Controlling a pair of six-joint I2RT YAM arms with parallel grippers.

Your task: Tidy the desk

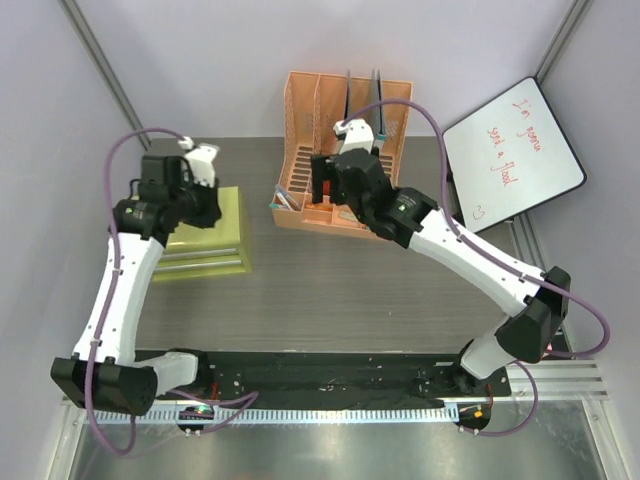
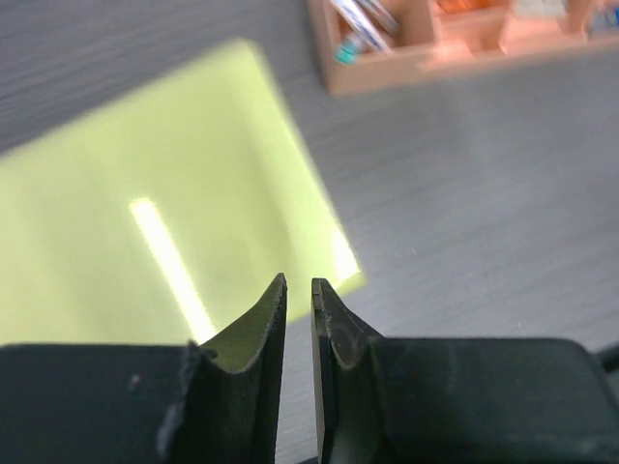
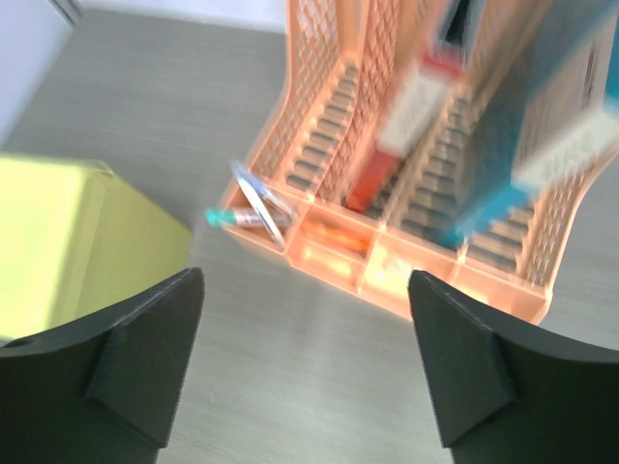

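The peach desk organizer (image 1: 298,128) stands at the back, upright boxes or books in its right slots, among them a red and white one (image 3: 404,121) and a blue one (image 3: 493,184), with pens (image 3: 256,203) in a front compartment. A yellow-green case (image 1: 225,240) lies left of it. My left gripper (image 1: 205,210) is over that case; in its wrist view the fingertips (image 2: 280,295) are nearly together, nothing visible between them. My right gripper (image 1: 325,175) stands open above the organizer's front, nothing between its fingers.
A whiteboard (image 1: 510,150) with red writing leans at the right. The middle and front of the grey desk (image 1: 300,300) are clear. Walls border the left, back and right.
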